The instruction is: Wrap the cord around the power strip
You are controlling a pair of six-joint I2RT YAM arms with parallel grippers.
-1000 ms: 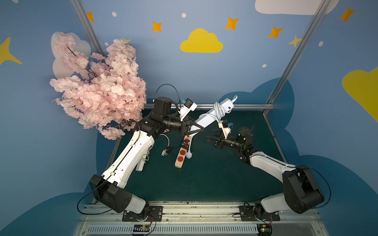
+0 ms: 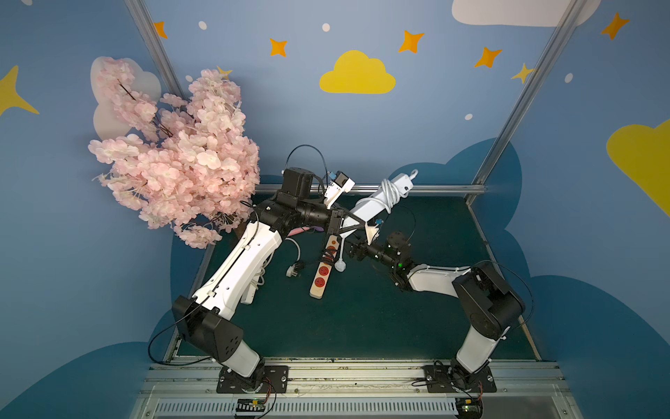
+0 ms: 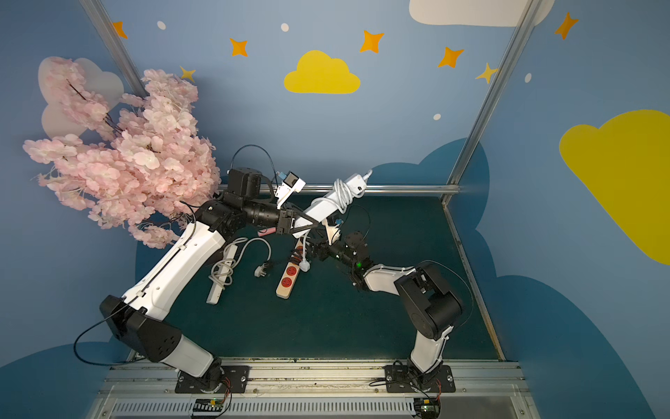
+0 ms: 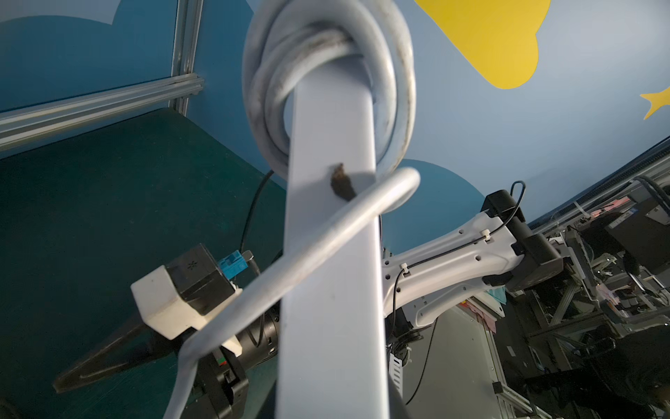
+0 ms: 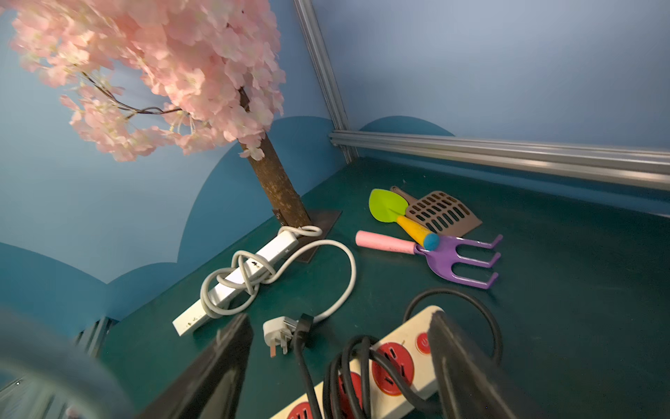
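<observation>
The white power strip (image 2: 364, 209) is held aloft at a slant, with my left gripper (image 2: 352, 222) shut on its lower end. Several turns of its pale cord (image 4: 394, 90) loop round the far part of the strip, and a loose length crosses the strip's face (image 4: 335, 307) diagonally. From there the cord hangs down to its white plug (image 3: 304, 265). My right gripper (image 2: 358, 248) stands open close to the hanging cord, below the strip. In the right wrist view the gap between its fingers is empty; a blurred pale cord passes outside, at the left edge.
Beneath lies a cream strip with red sockets (image 2: 320, 280), wound in black cable. To the left is another white strip (image 3: 222, 276) with coiled cord. A purple rake (image 5: 453, 259), green trowel (image 5: 388, 205) and blossom tree (image 5: 272, 178) stand behind. The table's right side is clear.
My right gripper has moved left, towards the hanging cord. The left arm and the strip have shifted slightly.
</observation>
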